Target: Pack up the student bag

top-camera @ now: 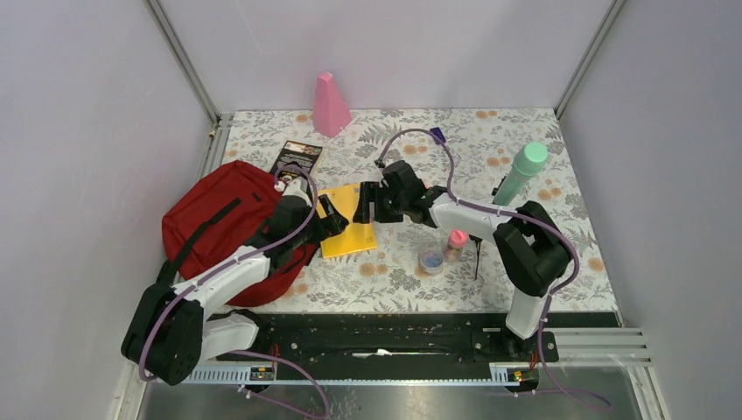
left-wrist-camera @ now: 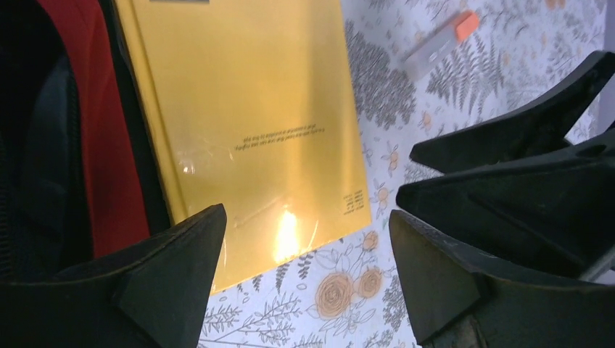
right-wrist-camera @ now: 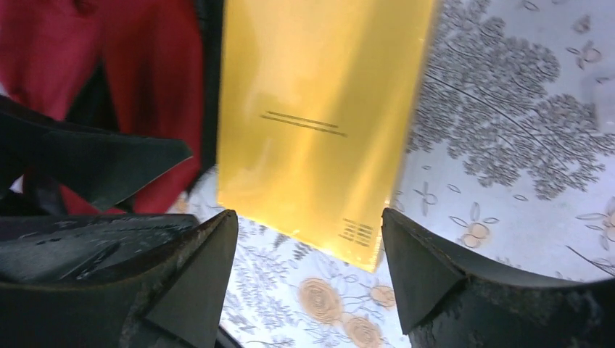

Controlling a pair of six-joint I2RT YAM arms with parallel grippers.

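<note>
A red backpack (top-camera: 210,232) lies at the left of the table, its dark interior showing in the left wrist view. Beside it, a yellow book (left-wrist-camera: 250,138) rests flat on the floral surface. My left gripper (top-camera: 337,217) hovers over the book, open, its fingers (left-wrist-camera: 167,279) apart with nothing held. Facing it from the right, my right gripper (top-camera: 372,201) also hovers by the book. Its fingers (right-wrist-camera: 192,290) are spread, and nothing is between them. The two grippers are close together above the yellow cover.
Behind the backpack lies a dark book (top-camera: 296,159). A pink pyramid-like object (top-camera: 329,107) stands at the back, a green bottle (top-camera: 521,171) at the right. A pink-capped jar (top-camera: 456,245) and a clear container (top-camera: 431,261) sit at front centre.
</note>
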